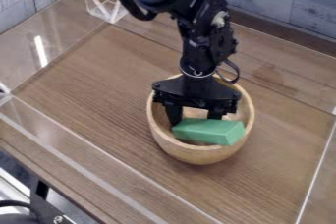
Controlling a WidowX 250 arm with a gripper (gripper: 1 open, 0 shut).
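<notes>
A pale wooden bowl (187,151) sits on the wooden table, right of the middle of the camera view. Inside it, toward the front right, lies a mint-green block (210,131). My black gripper (197,106) reaches down from above into the bowl, its lower parts just behind the green block. The dark fingertips are partly hidden by the block and the bowl, so I cannot tell whether they are open or shut, or touching it.
The wooden table (85,110) is clear to the left and in front. A clear plastic piece (108,4) stands at the back left, and plank walls border the back and left.
</notes>
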